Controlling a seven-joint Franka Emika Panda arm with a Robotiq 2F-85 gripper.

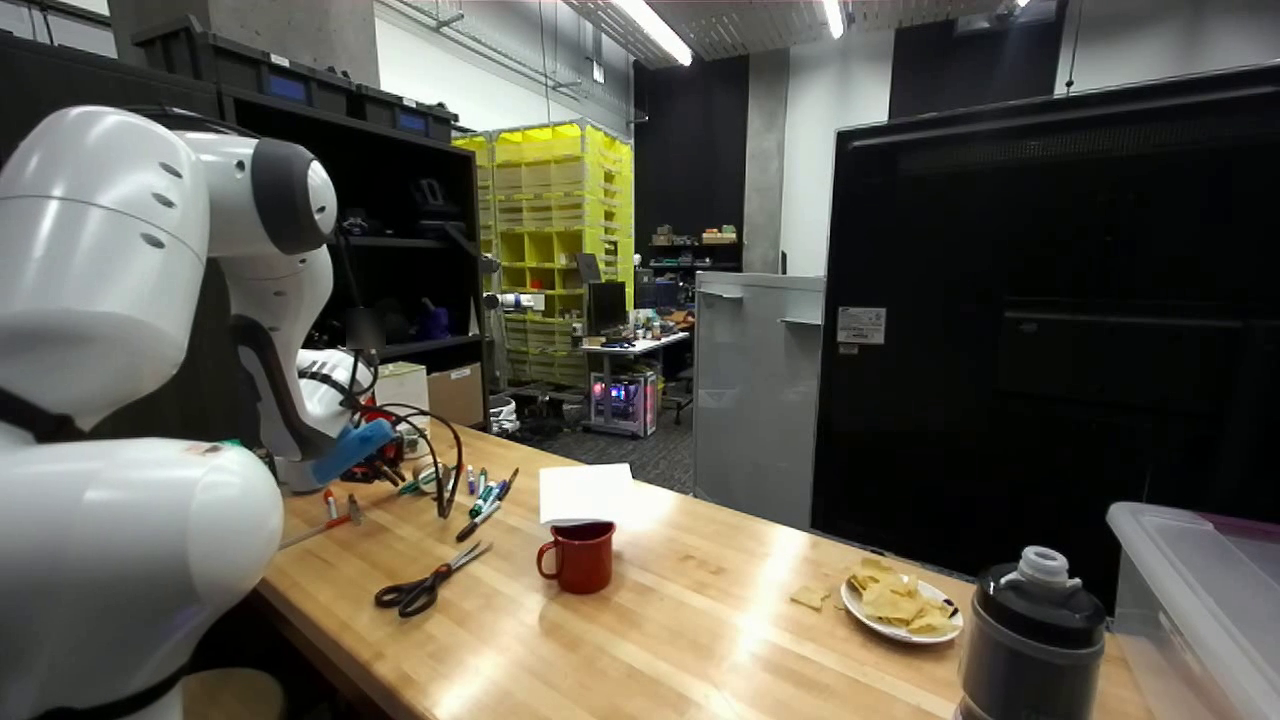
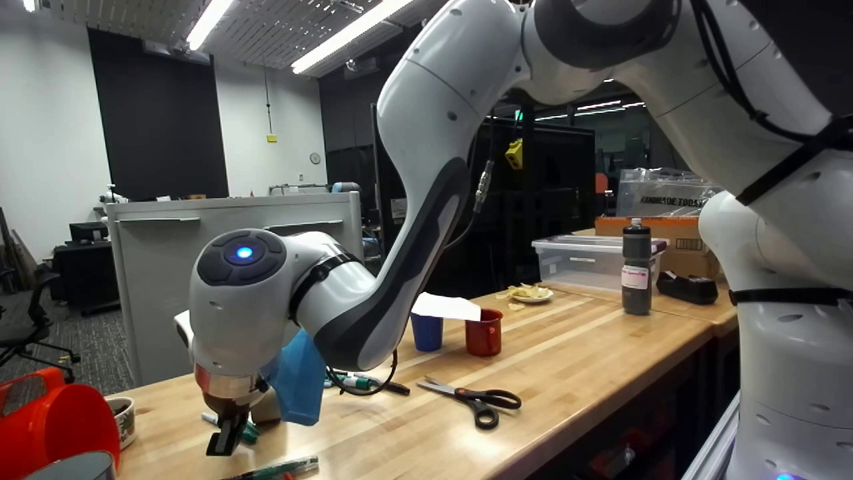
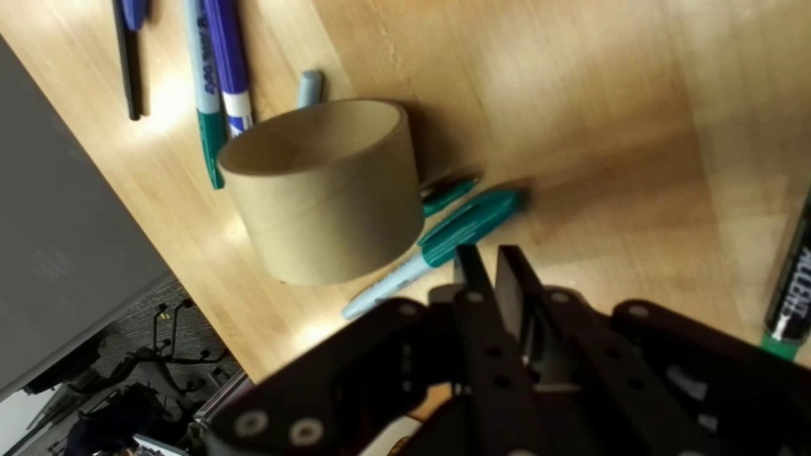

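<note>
In the wrist view, a teal-capped marker [image 3: 475, 220] lies on the table just past the fingertips of my gripper. The fingers stand a narrow gap apart, and nothing shows between them. A cardboard ring [image 3: 327, 197] sits left of the fingers, beside the marker. Part of another green-tipped pen [image 3: 448, 196] pokes out from behind the ring. In exterior view 2 my gripper [image 2: 227, 440] hangs low over the left end of the table, above a large green marker [image 2: 280, 471]. Exterior view 1 does not show the fingers clearly.
Several pens lie around, including a purple marker [image 3: 228, 53]. Black scissors [image 2: 472, 397], a red mug [image 2: 484, 333], a blue cup [image 2: 427, 332] and white paper [image 1: 582, 493] are farther along. An orange-red container [image 2: 68, 428] is near the gripper. The table's middle is mostly bare.
</note>
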